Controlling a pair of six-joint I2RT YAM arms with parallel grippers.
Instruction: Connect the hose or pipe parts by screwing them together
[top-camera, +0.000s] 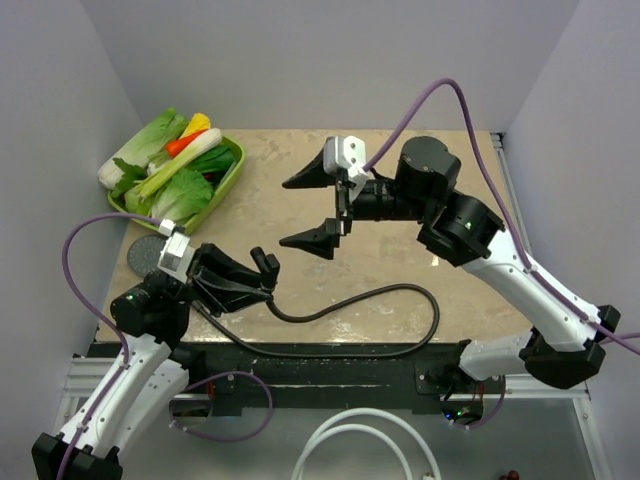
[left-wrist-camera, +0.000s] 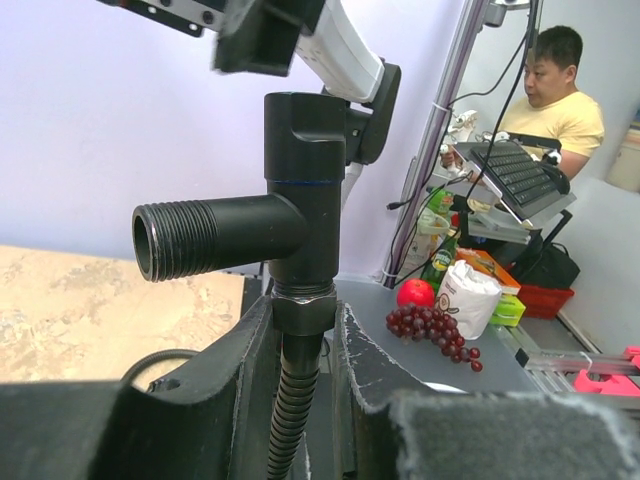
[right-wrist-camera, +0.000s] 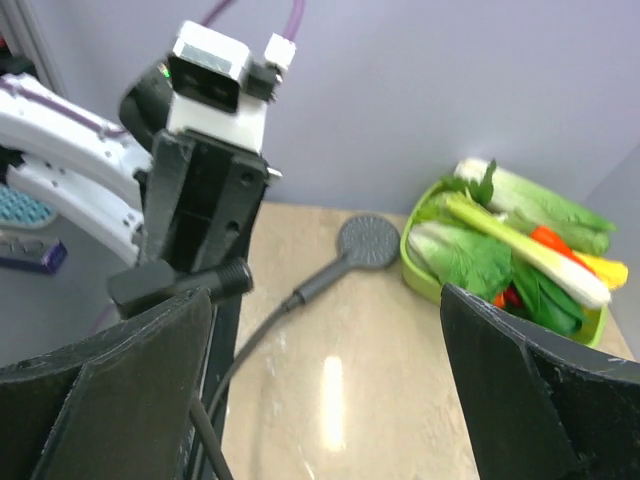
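A black threaded T-fitting (left-wrist-camera: 305, 190) stands upright on the end of the ribbed hose (left-wrist-camera: 296, 400), its side outlet pointing left in the left wrist view. My left gripper (top-camera: 265, 293) holds it at the nut, fingers either side of the hose. The hose (top-camera: 390, 288) loops across the counter to a round grey shower head (right-wrist-camera: 368, 240). My right gripper (top-camera: 310, 210) stands open, up and to the right of the fitting, nothing between its fingers.
A green basket (top-camera: 222, 195) of vegetables sits at the back left. The middle and back right of the counter (top-camera: 420, 170) are otherwise clear. A white hose (top-camera: 370, 415) lies below the front edge.
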